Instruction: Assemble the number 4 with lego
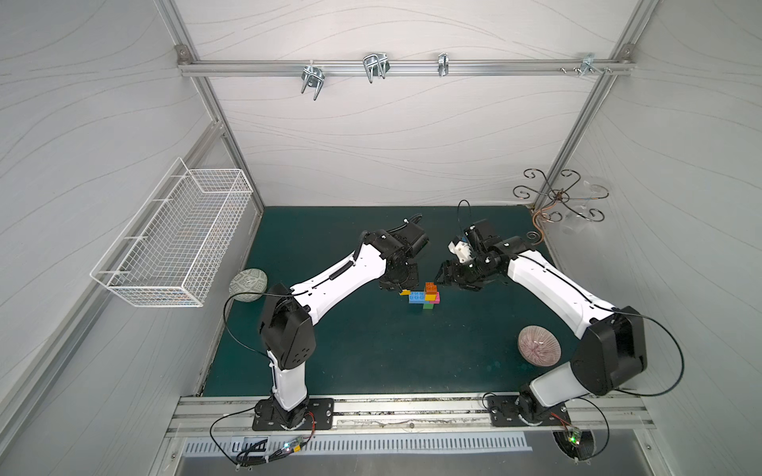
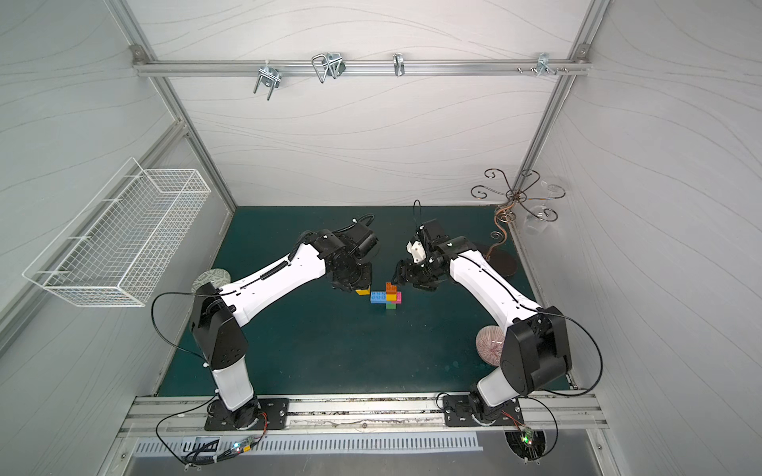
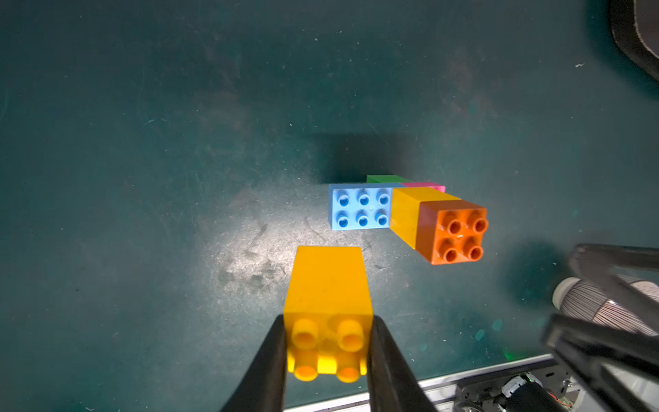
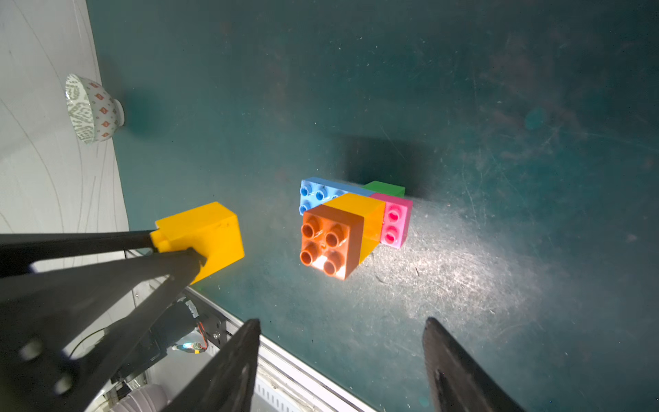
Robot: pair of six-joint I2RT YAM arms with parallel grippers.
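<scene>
The lego build sits mid-table: a blue brick (image 3: 360, 206), a pink brick (image 4: 396, 219) and a green brick (image 4: 384, 187) lie low, with a yellow brick (image 4: 370, 223) rising from them, topped by an orange brick (image 4: 329, 243). My left gripper is shut on a separate yellow brick (image 3: 327, 278), held above and left of the build. My right gripper is open and empty, over the table just right of the build.
A patterned bowl (image 1: 247, 284) sits at the far left, a pink bowl (image 1: 539, 346) at the front right. A wire basket (image 1: 174, 238) hangs on the left wall, a metal stand (image 2: 500, 222) at the back right. Table around the build is clear.
</scene>
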